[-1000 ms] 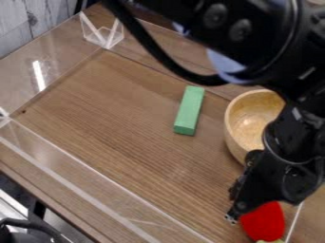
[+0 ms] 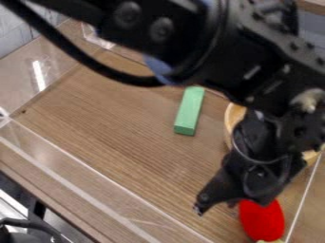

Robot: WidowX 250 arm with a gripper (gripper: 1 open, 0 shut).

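My black gripper (image 2: 231, 197) is low at the right, its fingertips just above and left of a red object (image 2: 261, 220) at the bottom right edge of the wooden table. Whether it is open or shut, and whether it touches the red object, I cannot tell. A green block (image 2: 189, 111) lies in the middle of the table. A tan bowl (image 2: 235, 118) is mostly hidden behind my arm.
The wooden surface (image 2: 114, 133) is clear at the left. Transparent edging runs along the left and front, with black cables beyond at the lower left.
My arm and gripper have risen and shifted left, now covering more of the bowl. More of the red object shows; the green block is unmoved.
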